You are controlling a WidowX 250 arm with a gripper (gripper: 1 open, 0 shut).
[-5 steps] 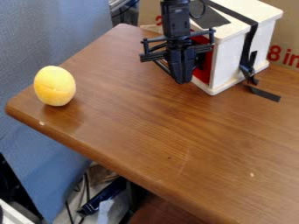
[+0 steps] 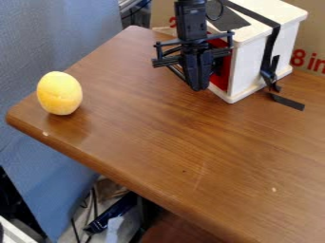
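My black gripper (image 2: 196,78) hangs at the top centre, pointing down just above the wooden table (image 2: 191,152), in front of a white box (image 2: 250,66) with a red panel. Whether its fingers are open or shut I cannot make out. A yellow egg-shaped object (image 2: 60,92) rests near the left edge of the tabletop, well apart from the gripper.
Black straps run over the white box and onto the table at its right. A cardboard box (image 2: 309,47) stands behind. The table's front and middle are clear; its left edge borders a grey-blue padded surface (image 2: 38,38).
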